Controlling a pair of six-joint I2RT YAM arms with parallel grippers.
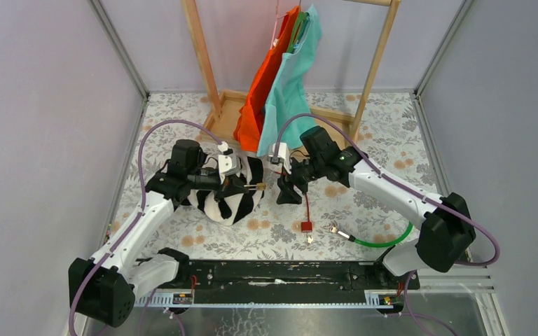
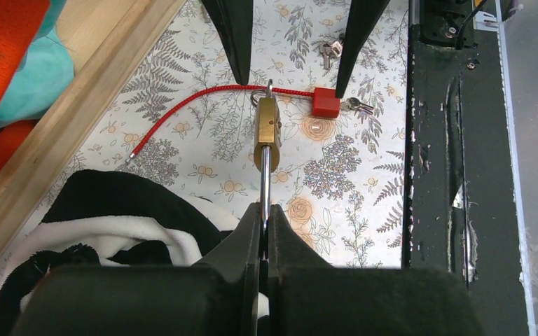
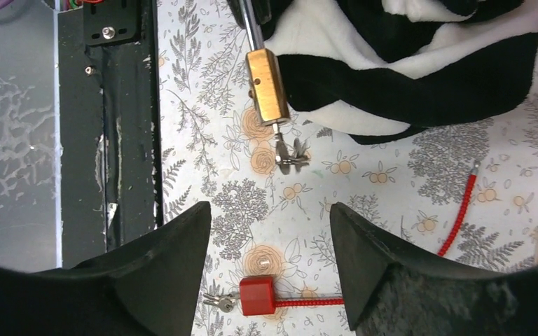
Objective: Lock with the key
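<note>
A brass padlock (image 2: pixel 267 133) (image 3: pixel 266 85) is held level in the air by its steel shackle, with my left gripper (image 1: pixel 245 188) shut on that shackle. A key on a ring with others (image 3: pixel 286 157) sticks out of the end of the lock's body. My right gripper (image 1: pixel 287 192) stands open beside it, its fingers apart from the key and empty.
A red cable lock (image 1: pixel 306 227) with keys lies on the table below. A green cable lock with keys (image 1: pixel 378 243) lies at front right. A striped plush cloth (image 1: pixel 235 210) is under my left arm; a wooden rack (image 1: pixel 378 56) with hanging cloths stands behind.
</note>
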